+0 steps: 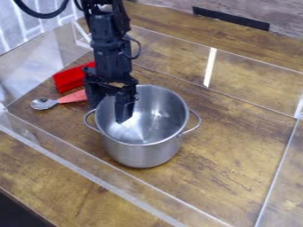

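A large steel pot (158,142) with two side handles stands on the wooden table, left of the middle. My black gripper (113,104) is at the pot's left rim, its fingers pointing down over the rim; it is open, though its fingertips are partly hard to make out against the pot. A red object (70,78) lies behind the arm at the left, and a spoon (46,104) with a red handle lies left of the pot.
A clear panel edge runs along the table's left and front. The table's right half and back are bare wood.
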